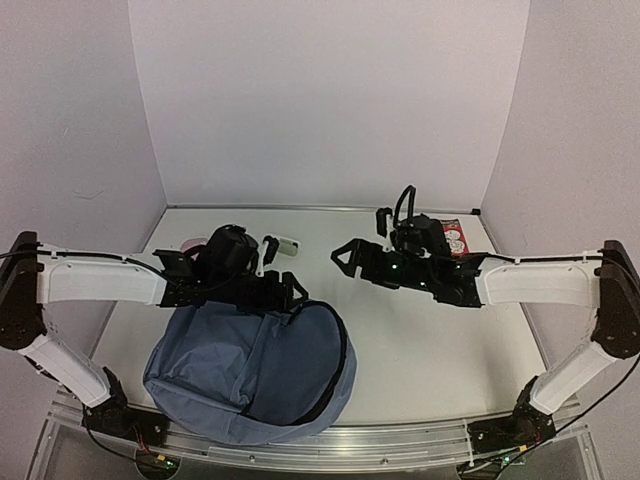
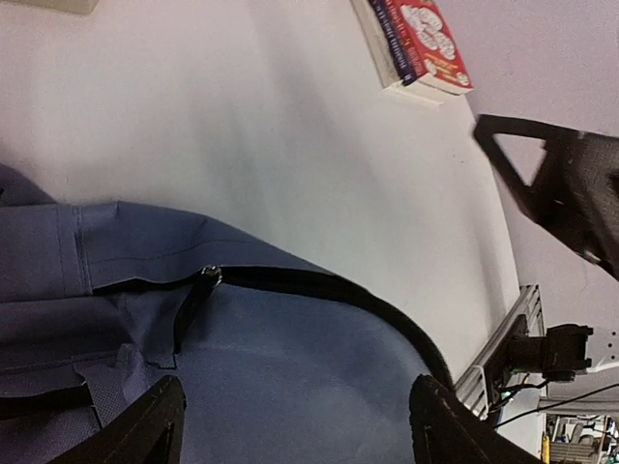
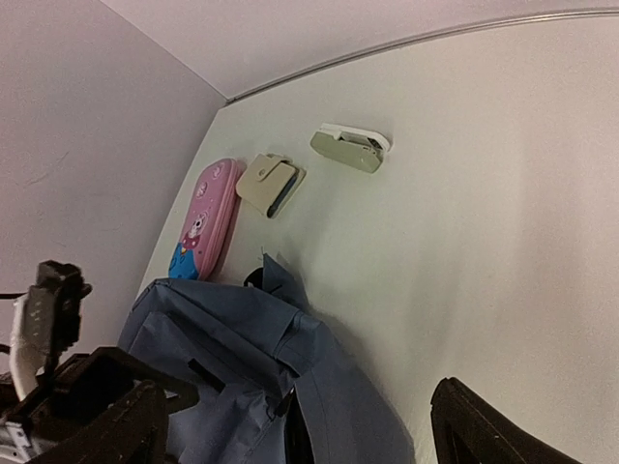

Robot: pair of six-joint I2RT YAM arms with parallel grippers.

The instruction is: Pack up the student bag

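Note:
The blue-grey bag [image 1: 215,350] lies at the table's front left, its zipped mouth gaping toward the right. My left gripper [image 1: 298,291] is over the bag's back edge, its fingers [image 2: 145,425] apart with only bag cloth seen below them. To its right, over bare table, hangs my right gripper [image 1: 342,260], also open and empty. At the back left, in the right wrist view, lie a pink pencil case [image 3: 206,217], a beige wallet [image 3: 268,182] and a grey-green case with a white top [image 3: 348,147]. Red-covered books [image 1: 454,237] are at the back right, partly behind my right arm.
Walls stand at the back, left and right of the table. A metal rail [image 1: 400,440] runs along the front edge. Table surface [image 1: 430,360] is clear to the right of the bag. The left arm hides much of the pencil case and the wallet in the top view.

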